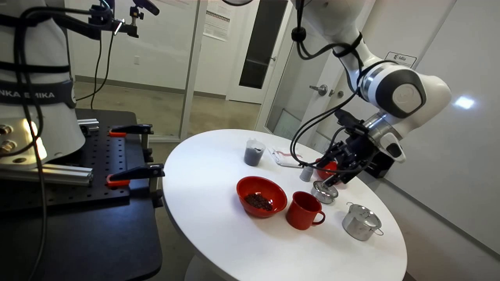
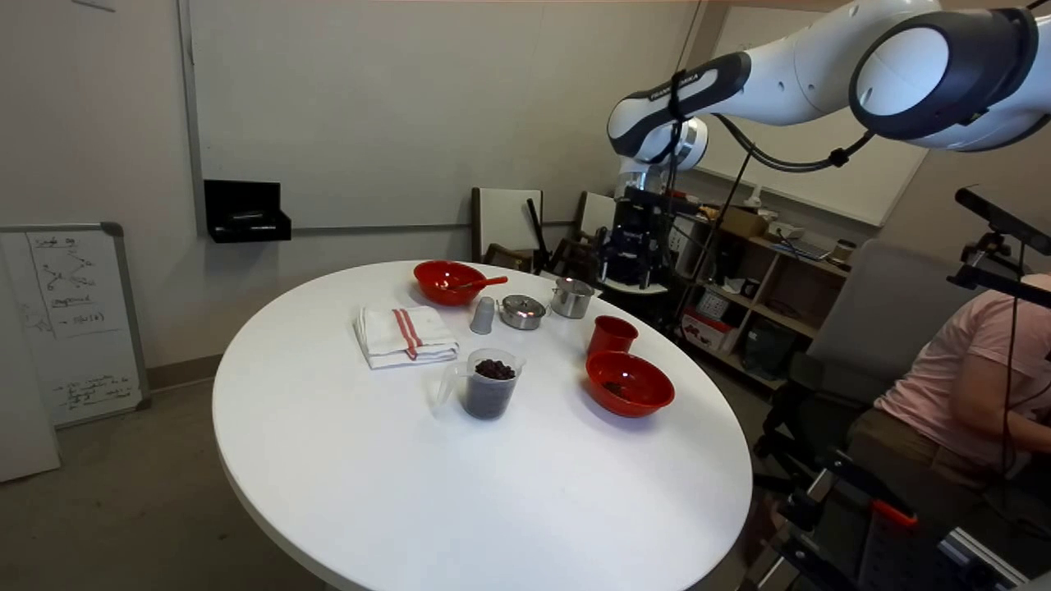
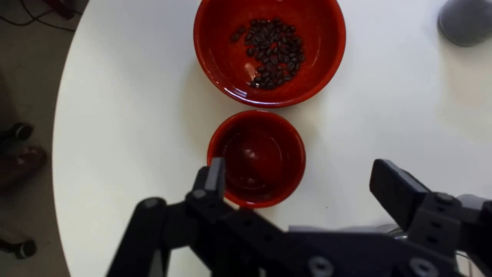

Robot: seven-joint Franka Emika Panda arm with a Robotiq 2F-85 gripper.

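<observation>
My gripper is open, with a wide gap and nothing between its fingers. It hangs in the air above the tabletop, clear of the objects. In the wrist view the empty red mug [image 3: 258, 159] lies below, partly covered by the left finger [image 3: 215, 177]. Touching or very near it is a red bowl [image 3: 318, 78] with dark beans [image 3: 274, 55] in its bottom. A clear cup [image 2: 489, 394] of dark beans stands farther across the table. The lidded pan [image 2: 522, 311] and the taller steel pot [image 1: 361, 224] sit past the mug.
Around the far side are a second red bowl [image 2: 441, 281] with a red spoon [image 2: 484, 284], a grey shaker [image 2: 483, 315] and a folded white towel [image 2: 394, 336] with red stripes. The near part of the round white table [image 2: 473, 502] is bare.
</observation>
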